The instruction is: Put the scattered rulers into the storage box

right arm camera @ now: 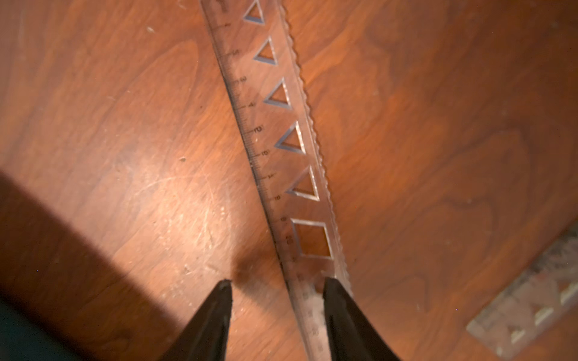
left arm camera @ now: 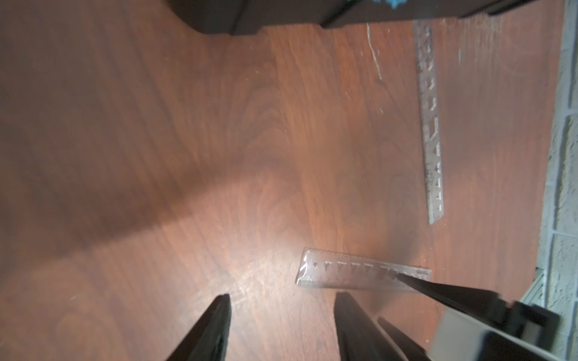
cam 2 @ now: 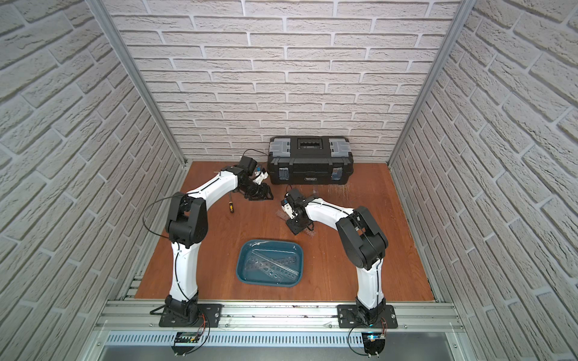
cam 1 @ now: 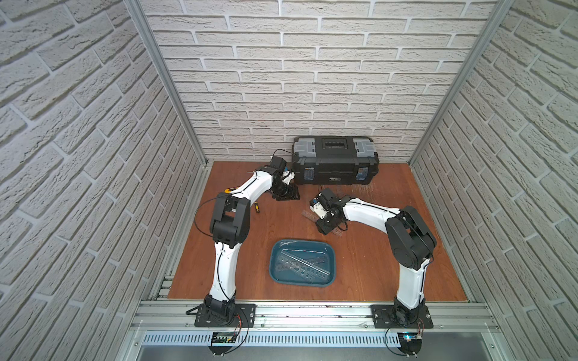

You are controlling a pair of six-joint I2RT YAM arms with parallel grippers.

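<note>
My right gripper is open low over a clear ruler (right arm camera: 283,156). The ruler runs between its fingers, and the right finger (right arm camera: 340,319) covers part of its edge; I cannot tell whether they touch. A second ruler (right arm camera: 529,300) shows at the lower right of the right wrist view. My left gripper is open above bare table, nothing between its fingers. In the left wrist view one ruler (left arm camera: 355,270) lies ahead of it, partly hidden by the right gripper, another ruler (left arm camera: 430,126) beyond. Several rulers lie in the blue storage box (cam 1: 272,261).
A black toolbox (cam 1: 335,162) stands at the back, near both grippers. A small yellow-black tool (cam 1: 257,207) lies by the left arm, with a yellow item (cam 1: 230,190) behind that arm. Front table on either side of the box is clear.
</note>
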